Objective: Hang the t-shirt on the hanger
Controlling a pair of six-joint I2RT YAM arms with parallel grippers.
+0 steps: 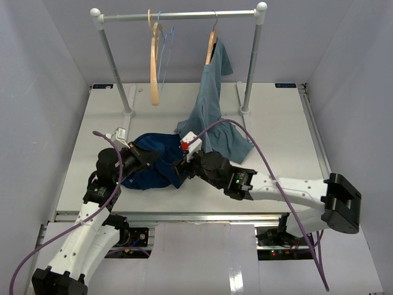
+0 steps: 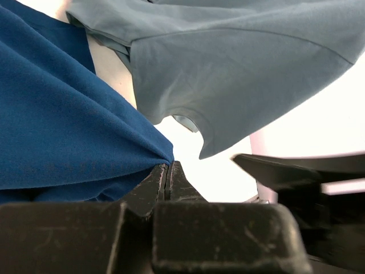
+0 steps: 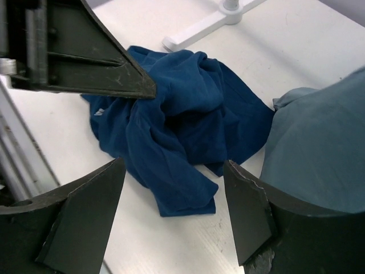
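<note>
A dark blue t-shirt (image 1: 153, 172) lies crumpled on the white board. My left gripper is shut on a pinched fold of it, pulled up toward the board's middle. My right gripper stands open beside it, just right of the left gripper, with the blue cloth in view beyond its fingers. A grey-blue t-shirt (image 1: 209, 110) hangs from a wooden hanger on the rail, its lower part draped on the board, close to both grippers.
The rail (image 1: 178, 15) also carries empty wooden hangers (image 1: 154, 67) and blue thin hangers at the left. The rack's white feet (image 3: 194, 29) stand on the board. The board's right part is clear.
</note>
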